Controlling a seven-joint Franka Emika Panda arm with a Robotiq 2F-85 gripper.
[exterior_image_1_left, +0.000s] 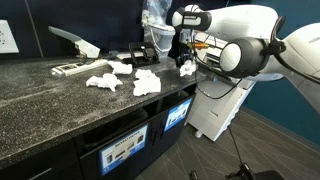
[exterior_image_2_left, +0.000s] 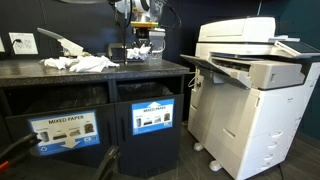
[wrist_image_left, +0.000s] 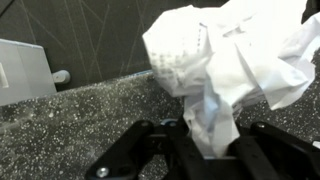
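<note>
A crumpled white paper fills much of the wrist view, pinched at its lower end by my gripper, which is shut on it. In exterior view 1 this held paper hangs beneath the gripper at the far right end of the counter. Other crumpled papers lie on the counter: one near the front edge, another to its left and a third behind them. In exterior view 2 the gripper is small and its fingers are hard to make out.
Under the dark counter are bins with mixed paper signs. A stapler-like tool, a paper cutter and a phone sit toward the back. A large printer stands right of the counter.
</note>
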